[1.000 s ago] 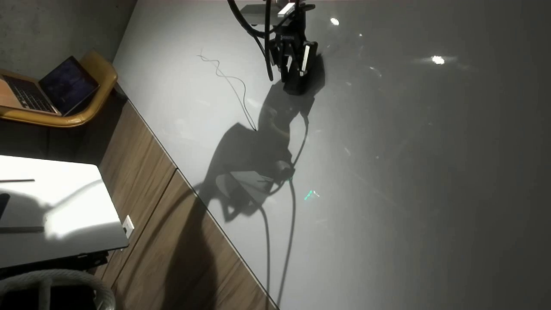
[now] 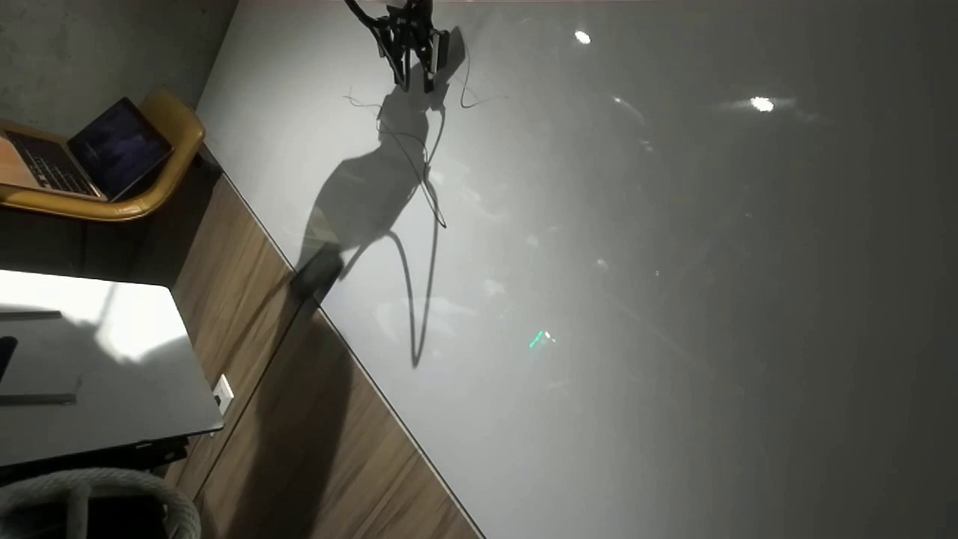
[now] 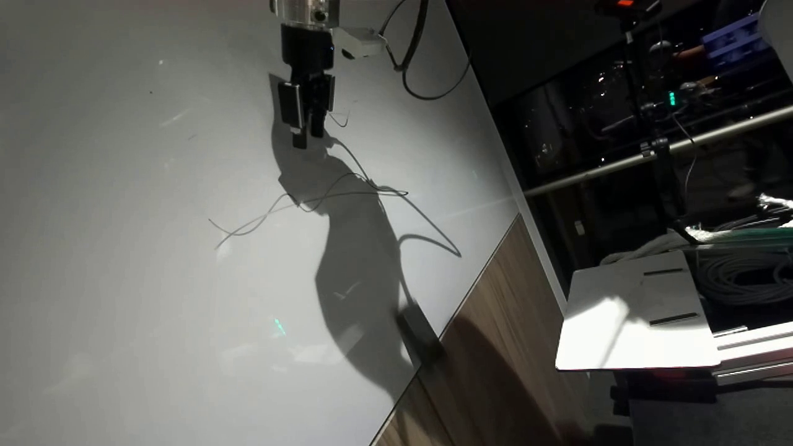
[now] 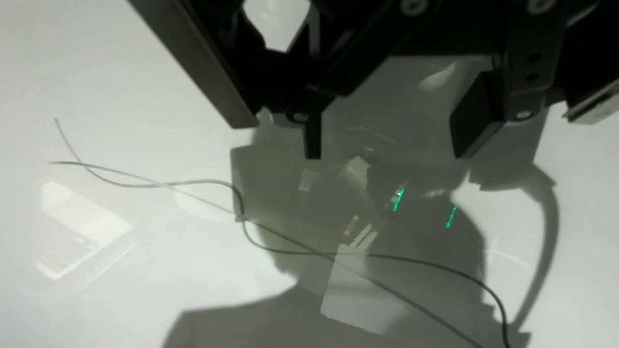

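Observation:
Above the glossy pale tabletop, my gripper (image 2: 415,89) points downward at the top of exterior view 1. Its black fingertips stand apart in the wrist view, and only tabletop and shadow show between them, so the gripper is open with nothing held. A thin dark cord (image 4: 241,219) lies loosely on the table, crossing itself, below the fingertips in that view. In exterior view 2 the cord (image 3: 406,194) is beyond the gripper (image 3: 309,141) toward the lower right, its loose ends reaching left. No contact between fingers and cord shows.
The tabletop (image 2: 673,359) also has a second thin cord close by the gripper, along with reflections and green light marks. Its edge meets wooden panelling (image 2: 359,431). Beyond it stand a laptop (image 2: 121,148) on a yellow chair (image 2: 184,126) and a small light table (image 3: 639,319). The arm's black cable (image 3: 416,44) loops beside the wrist.
Over the last second my gripper has moved up and left in exterior view 1, its shadow shifting left over the cord. The cord appears to lie where it was.

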